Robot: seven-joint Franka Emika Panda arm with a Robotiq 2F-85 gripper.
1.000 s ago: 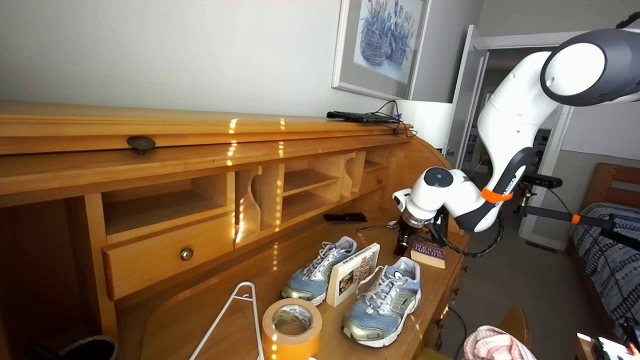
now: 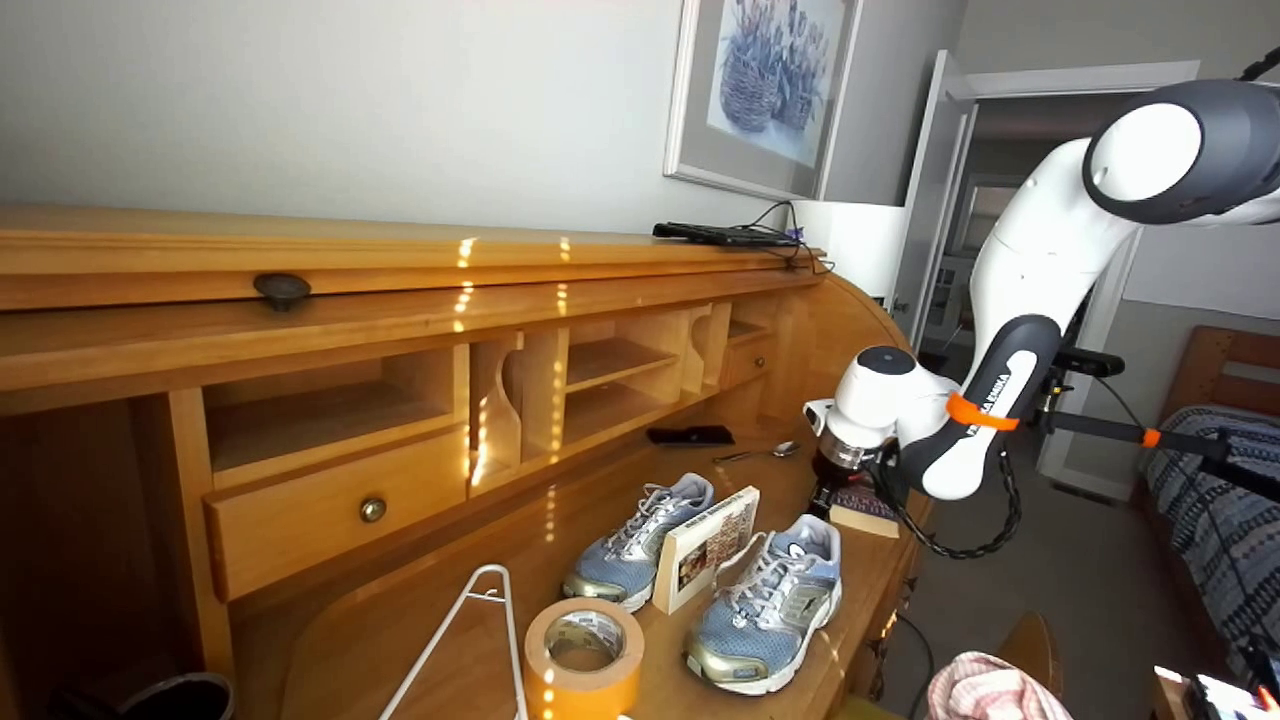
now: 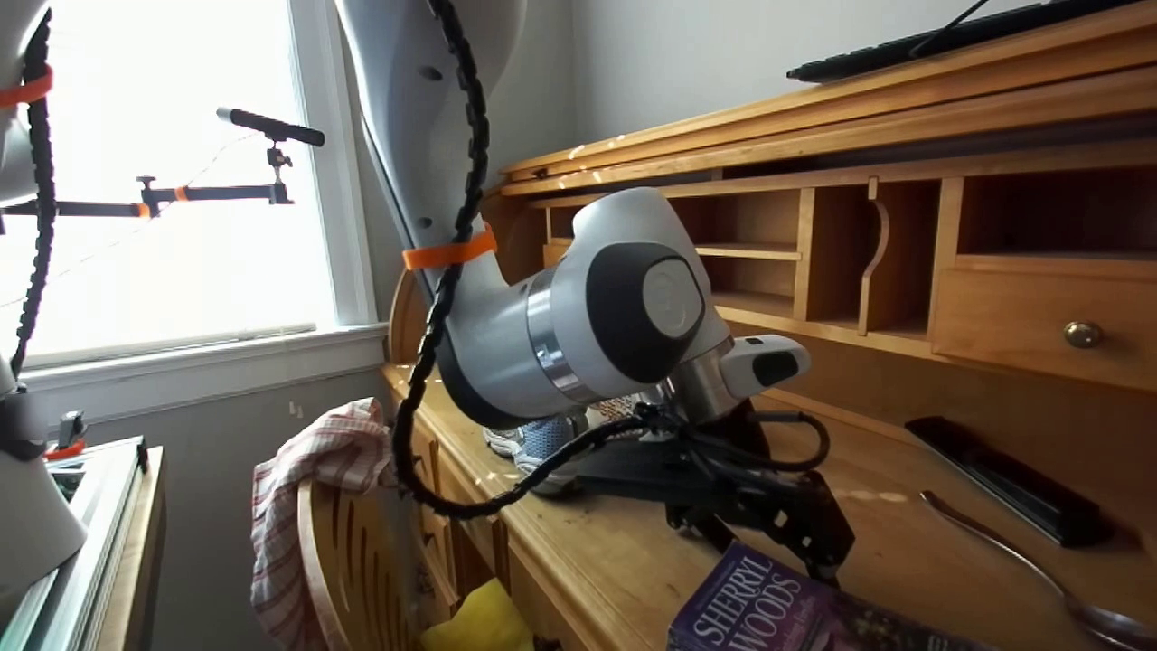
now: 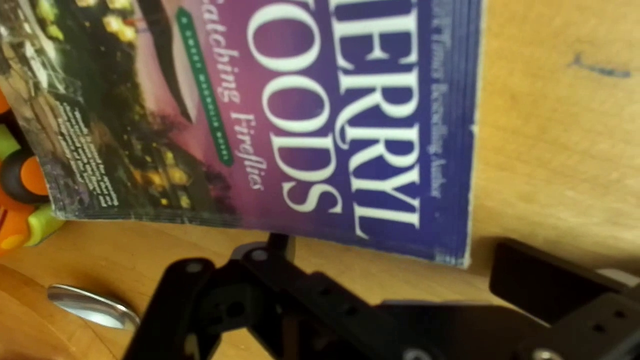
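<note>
A thick paperback book with a purple cover (image 4: 384, 132) and white lettering lies flat on the desk, filling much of the wrist view. In exterior view 2 its cover (image 3: 748, 608) shows in front of the fingers. My gripper is open at the book's end, its dark fingers (image 4: 522, 276) set apart. One finger is partly hidden by the book's edge; the other is past the corner, over bare wood. Whether either touches the book, I cannot tell. From exterior view 1, my gripper (image 2: 823, 498) appears low beside the book (image 2: 864, 518).
A spoon (image 2: 783, 449) and a black case-like object (image 2: 690, 434) lie toward the desk's back. Two blue-grey shoes (image 2: 768, 612), a book standing on edge, a tape roll (image 2: 584, 660) and a white hanger (image 2: 506, 636) occupy the other side. An orange-and-green object (image 4: 15, 225) borders the book.
In exterior view 1, my wrist and gripper have shifted a little right, toward the book, and now cover more of it. The book appears slightly farther right; shoes and frame stand unchanged.
</note>
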